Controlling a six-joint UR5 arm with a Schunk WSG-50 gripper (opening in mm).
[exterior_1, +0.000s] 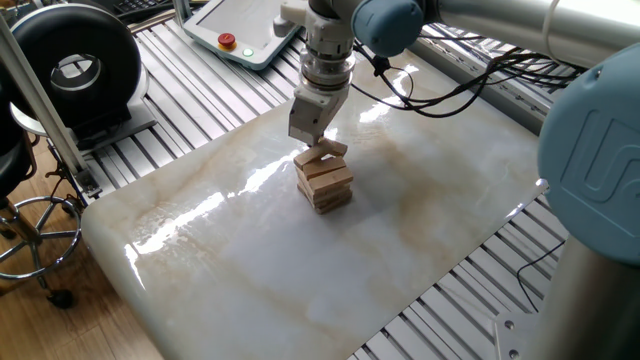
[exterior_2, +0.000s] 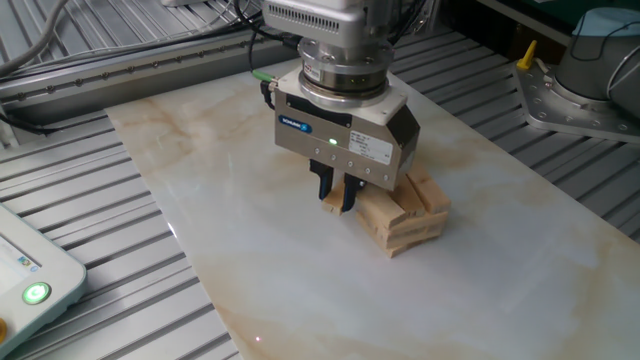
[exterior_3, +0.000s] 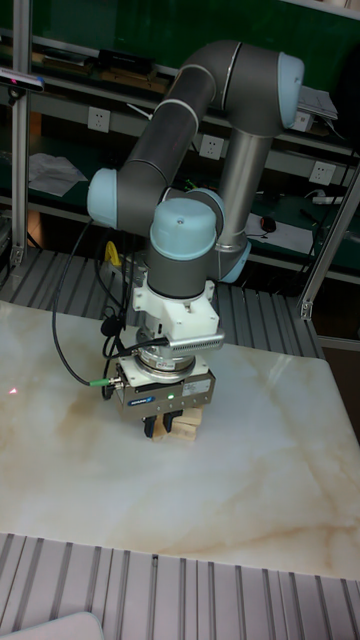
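Pale wooden blocks form a small stack near the middle of the table, its layers slightly turned against each other. One block lies askew over the top, its end directly under my gripper. From the second exterior view, my gripper hangs at the stack's left side, with the end of a wooden block showing between its two black fingers; it looks shut on that block. The third exterior view has wood between the fingers too, with the stack just beside them. Part of the stack is hidden behind the gripper.
The glossy marbled tabletop is bare around the stack. A teach pendant with a red button lies at the table's far edge. Black cables hang beside the arm.
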